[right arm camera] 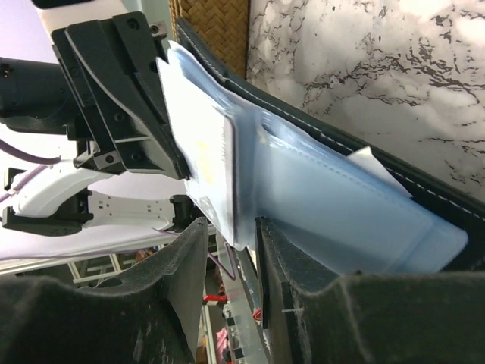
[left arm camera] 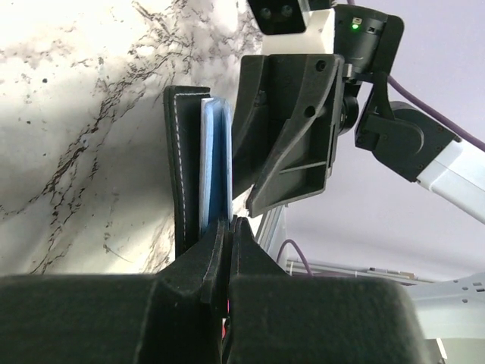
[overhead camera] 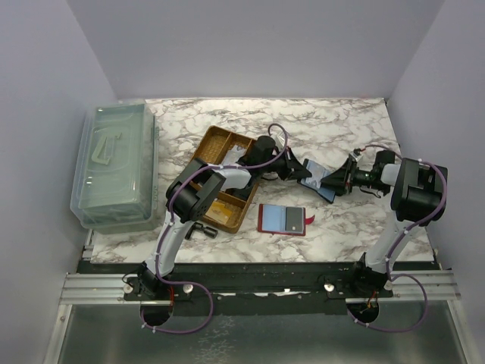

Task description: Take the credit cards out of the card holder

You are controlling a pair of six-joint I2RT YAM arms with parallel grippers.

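Observation:
The black card holder with light blue sleeves (overhead camera: 317,174) is held up between my grippers over the right-middle of the table. My left gripper (overhead camera: 297,171) is shut at its left end; in the left wrist view its fingertips (left arm camera: 223,231) meet on the holder's edge. My right gripper (overhead camera: 339,180) is at the other end, fingers close together at the blue sleeves (right arm camera: 341,212); whether anything sits between them is unclear. In the right wrist view a white card-like piece (right arm camera: 371,167) peeks out between sleeve and black cover (right arm camera: 424,182).
A woven compartment tray (overhead camera: 212,140) lies under my left arm. A red-edged open holder (overhead camera: 280,218) lies near the front. A clear green box (overhead camera: 112,167) stands at the left. The marble table is clear behind.

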